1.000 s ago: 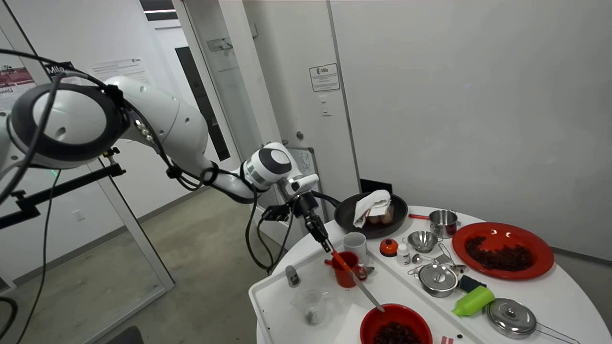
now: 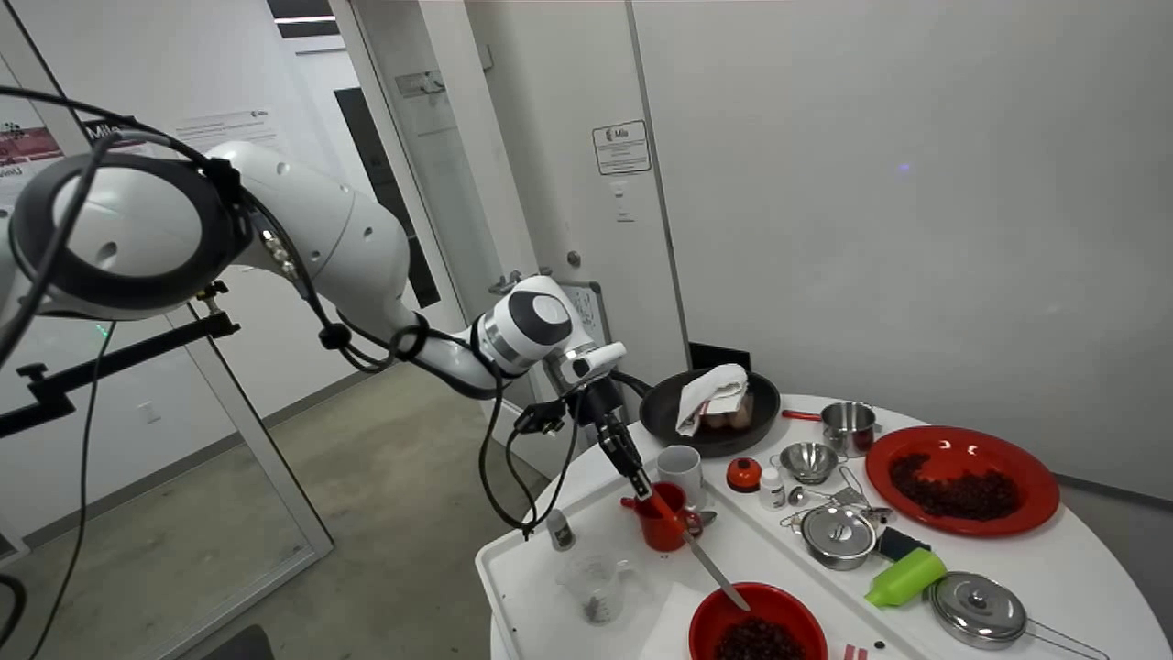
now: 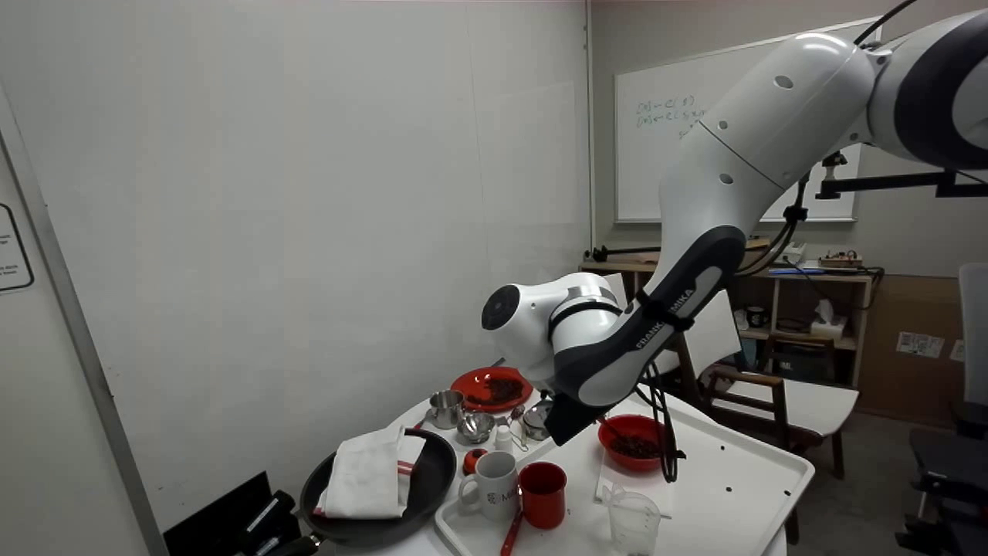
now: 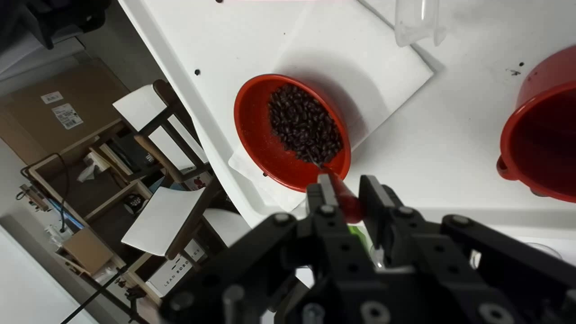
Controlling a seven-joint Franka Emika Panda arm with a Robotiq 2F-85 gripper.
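My gripper is shut on the red handle (image 4: 347, 203) of a long utensil. From it a thin metal shaft (image 2: 717, 574) slants down to the red bowl (image 2: 810, 622), where its far end lies over the rim. Dark beans (image 4: 305, 124) fill part of that bowl in the wrist view; the utensil's tip is hard to make out against them. In exterior view 1 the gripper's fingers (image 2: 641, 479) appear above the red mug (image 2: 663, 532). The arm hides the gripper in exterior view 2.
A white mug (image 3: 490, 486) stands beside the red mug, and a clear measuring cup (image 3: 634, 522) is on the white tray (image 3: 741, 454). Beyond lie a pan (image 2: 709, 417) with a towel, metal pots, a green bottle (image 2: 905, 577) and a red plate (image 2: 1039, 497) of beans.
In exterior view 1, my gripper has shifted slightly right and down, still grasping the red handle. The utensil's far end has moved a little further over the bowl.
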